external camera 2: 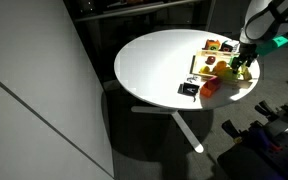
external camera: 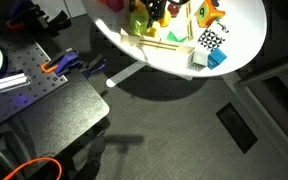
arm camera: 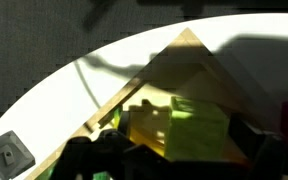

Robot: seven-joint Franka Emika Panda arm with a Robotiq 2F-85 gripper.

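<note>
A wooden tray (external camera: 166,43) sits on the white table, holding several coloured toy pieces. In the wrist view, a green block (arm camera: 196,130) lies in the middle of the picture beside a yellow piece (arm camera: 149,124), with dark finger shapes to both sides. Exterior view 2 has my gripper (external camera 2: 242,62) low over the tray's right part, close to the green piece. The view is too dark and too small to show whether the fingers grip the green block or just stand around it.
Outside the tray on the table are a checkered block (external camera: 211,39), a blue block (external camera: 217,58) and a pale cube (external camera: 199,59). A red block (external camera 2: 210,87) lies in front of the tray. The left half of the white table (external camera 2: 159,55) is bare.
</note>
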